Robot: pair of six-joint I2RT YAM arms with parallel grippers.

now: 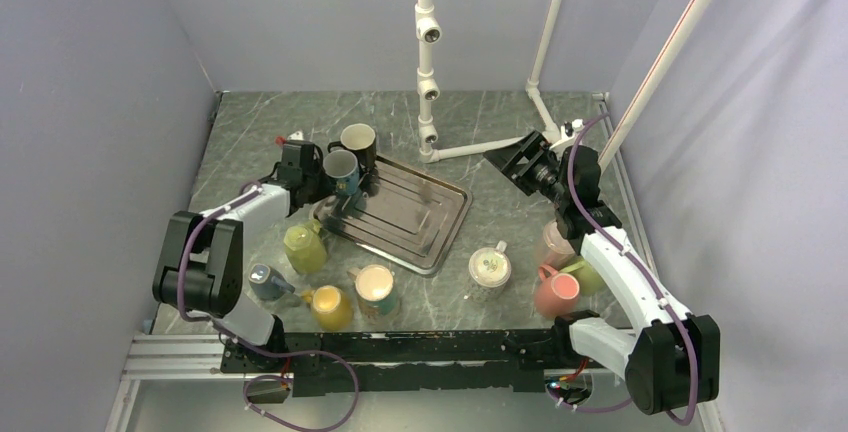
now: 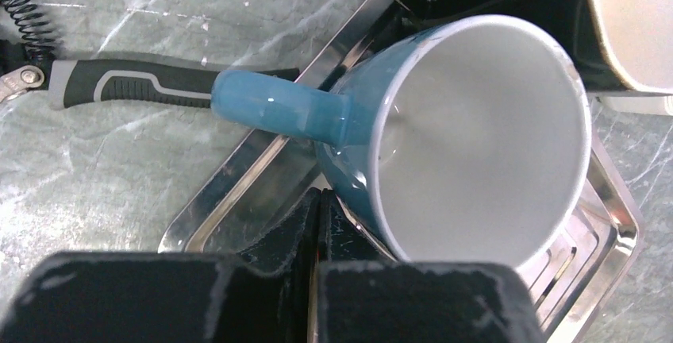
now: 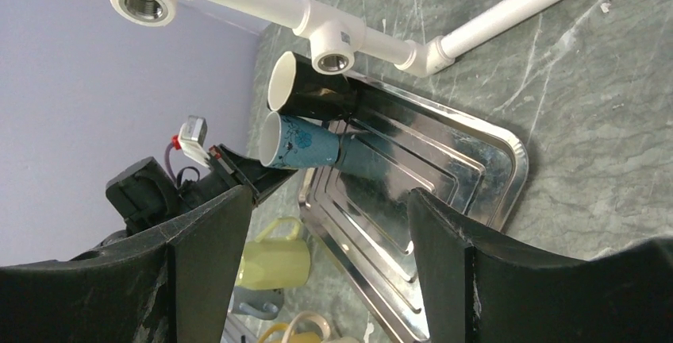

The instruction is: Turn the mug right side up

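Note:
A blue mug with a white interior is at the left end of the metal tray, upright with its mouth turned up. My left gripper is shut at the mug's near side; its fingertips reach under the rim and contact is partly hidden. A dark mug stands behind, touching or very near the blue one. My right gripper hangs open at the right, away from the tray.
Yellow-green, yellow, teal-and-cream, white and pink mugs line the front. White pipes border the back. The tray's middle is clear.

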